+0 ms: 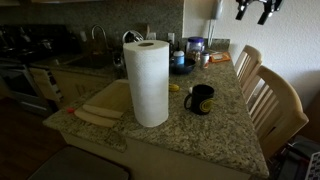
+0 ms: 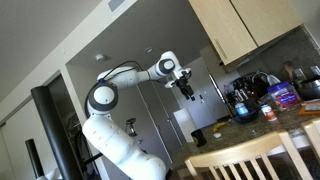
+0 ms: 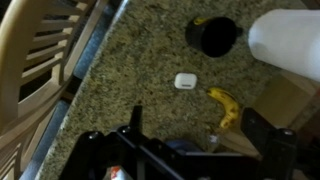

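High above the counter (image 1: 225,125), my gripper (image 1: 251,18) hangs open, apart from everything on it. Exterior view 2 has the gripper (image 2: 190,96) beside the upper cabinets. Looking down in the wrist view, the gap of the gripper is empty. Below it lie a yellow banana (image 3: 225,103) and a small white block (image 3: 185,81). A black mug (image 3: 212,37) stands farther off, near a white paper towel roll (image 3: 288,42). The roll (image 1: 148,85) is upright and the mug (image 1: 200,99) sits to its right in exterior view 1.
A dark bowl (image 1: 182,66), bottles (image 1: 194,49) and jars crowd the counter's back end. Wooden chairs (image 1: 273,108) line its right side. A tan board (image 1: 112,98) lies left of the roll. Bare countertop shows right of the mug.
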